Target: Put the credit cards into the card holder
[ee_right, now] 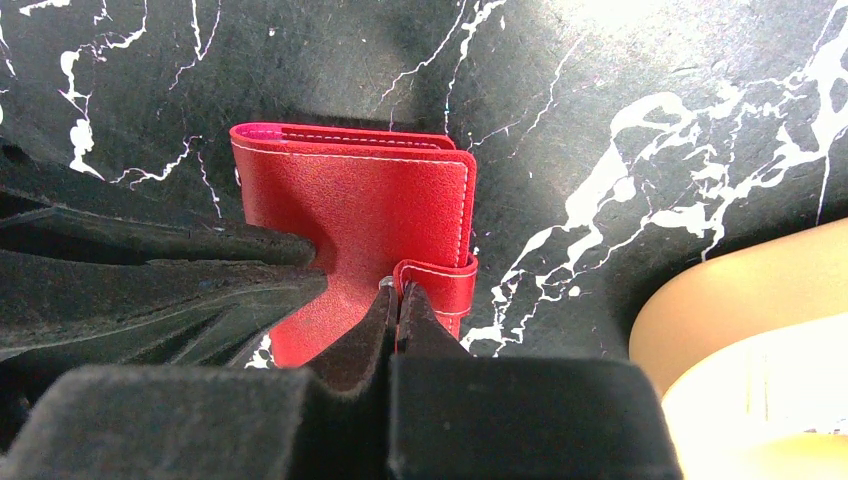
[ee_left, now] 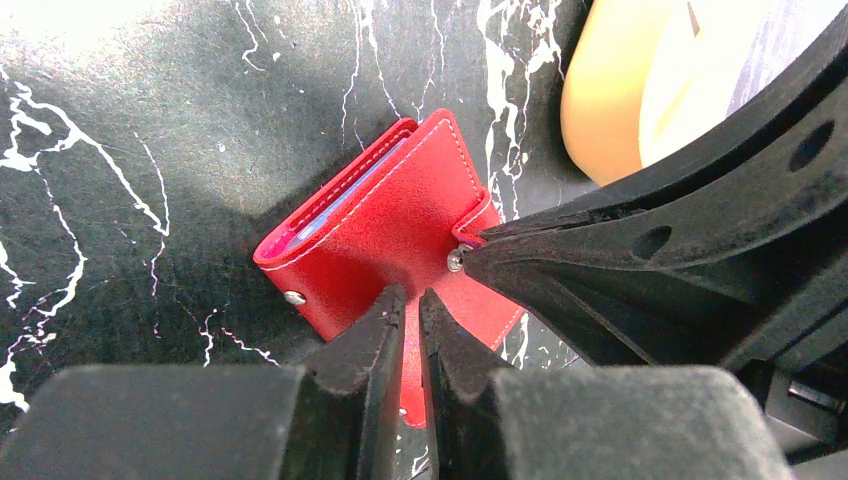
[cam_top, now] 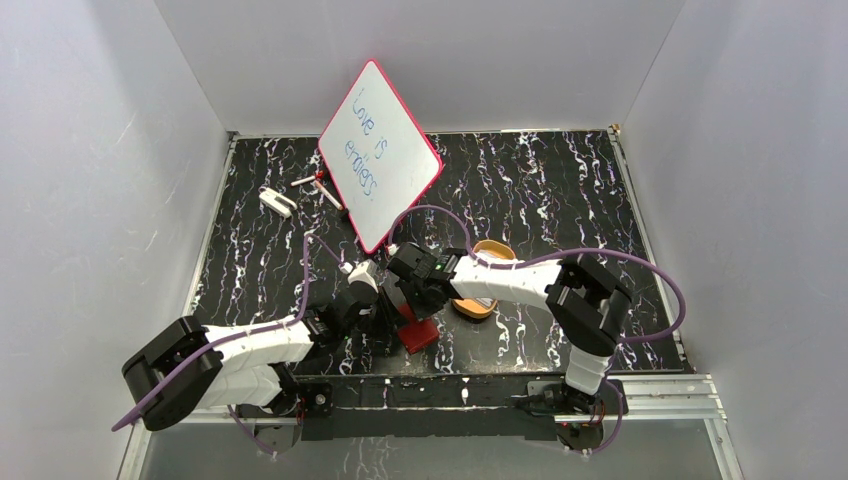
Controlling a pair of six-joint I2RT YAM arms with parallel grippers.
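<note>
The red card holder [cam_top: 420, 338] lies on the black table between both grippers; in the left wrist view a blue edge shows inside the holder [ee_left: 355, 240]. My right gripper is shut at the snap strap [ee_right: 445, 290], its tips hiding what, if anything, is between them. My left gripper has its fingertips over the lower part of the holder, with only a narrow gap between them and nothing clearly held. In the left wrist view the right gripper covers the holder's right side.
An orange oval container [cam_top: 480, 312] with pale contents sits right of the holder, under the right arm. A whiteboard [cam_top: 375, 150] with writing, markers [cam_top: 326, 192] and a white object [cam_top: 277, 202] are at the back left. The back right is clear.
</note>
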